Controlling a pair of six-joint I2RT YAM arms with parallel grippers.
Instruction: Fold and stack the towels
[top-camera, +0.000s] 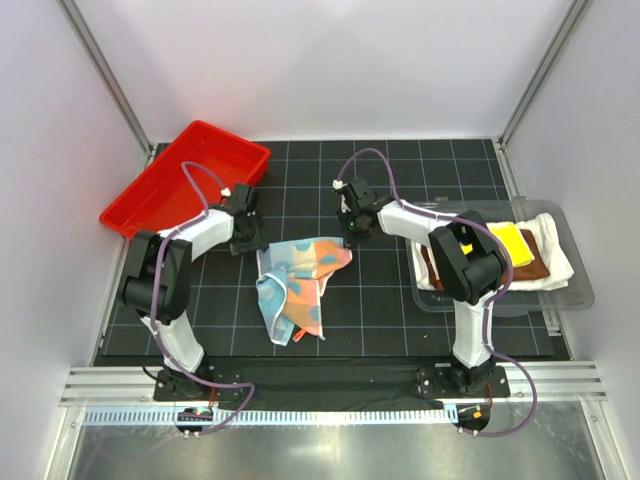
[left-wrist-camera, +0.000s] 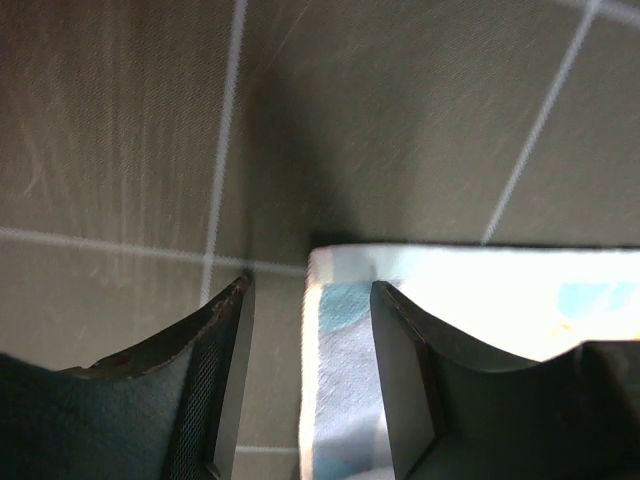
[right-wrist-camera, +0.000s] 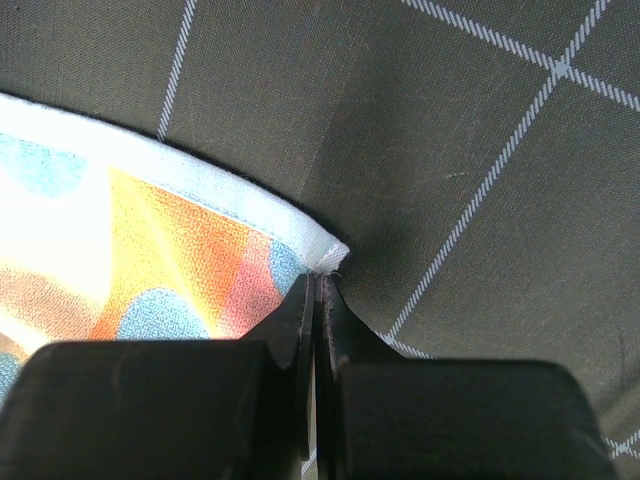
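A crumpled blue, orange and white patterned towel (top-camera: 300, 285) lies in the middle of the dark tiled mat. My right gripper (top-camera: 346, 240) is shut on its upper right corner, the pale hemmed edge running away to the left in the right wrist view. My left gripper (top-camera: 252, 242) stands part open at the towel's upper left corner (left-wrist-camera: 345, 290); that corner lies between the fingertips, nearer the right-hand finger, not visibly pinched.
An empty red bin (top-camera: 190, 160) sits at the back left. A clear bin (top-camera: 570, 290) on the right holds yellow, brown and white towels (top-camera: 510, 245). The mat is bare behind the patterned towel and at the front.
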